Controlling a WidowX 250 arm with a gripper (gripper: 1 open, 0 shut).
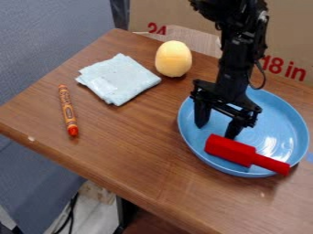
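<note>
A red cylindrical object with a narrow handle, like a rolling pin [244, 154], lies in the front of a blue plate [283, 128], its handle end over the rim. My black gripper [218, 122] hangs just above and behind it, over the plate. Its fingers point down; whether they are open or shut is hard to make out against the dark arm.
A yellow egg-shaped object [174, 58] stands at the back, left of the arm. A folded pale cloth [117, 79] and an orange stick [69, 111] lie on the left of the wooden table [134, 169]. A cardboard box [281, 32] stands behind.
</note>
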